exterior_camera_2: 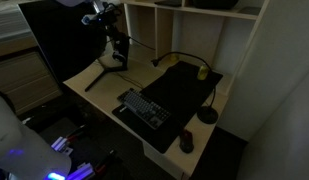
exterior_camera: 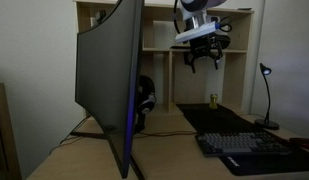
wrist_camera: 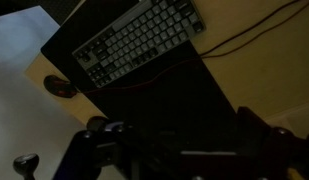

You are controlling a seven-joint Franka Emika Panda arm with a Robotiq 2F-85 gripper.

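High above the desk in exterior view 1, my gripper (exterior_camera: 204,68) points down with its fingers spread and nothing between them. Below and to its right lies a dark keyboard (exterior_camera: 242,142) on a black desk mat. A small yellowish can (exterior_camera: 213,101) stands at the back of the mat, below the gripper and apart from it. In the wrist view, the keyboard (wrist_camera: 139,40) fills the upper middle, while the dark gripper shows along the bottom edge. Exterior view 2 shows the can (exterior_camera_2: 203,73) beyond the keyboard (exterior_camera_2: 146,107).
A large curved monitor (exterior_camera: 106,85) stands at the left, with headphones (exterior_camera: 146,95) behind it. A desk lamp (exterior_camera: 266,70) rises at the right. Shelves (exterior_camera: 159,60) back the desk. A mouse (exterior_camera_2: 186,142) lies near the mat's edge. Cables cross the bare wood.
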